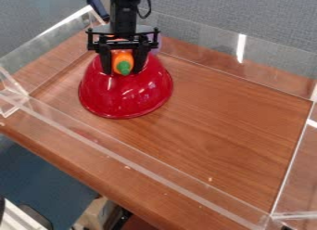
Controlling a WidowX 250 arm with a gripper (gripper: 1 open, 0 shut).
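My black gripper (122,57) reaches down at the upper left of the wooden table, over a large red upturned bowl or dome (126,98). An orange object with a green end (122,63) sits at the top of the red piece, between or just behind my fingers. Whether the fingers are closed on it I cannot tell. A small pale purple shape shows behind the gripper, mostly hidden.
Clear plastic walls (235,57) border the wooden table (223,132) along its edges. The middle and right of the table are bare. Below the front left edge are the floor and some pale objects.
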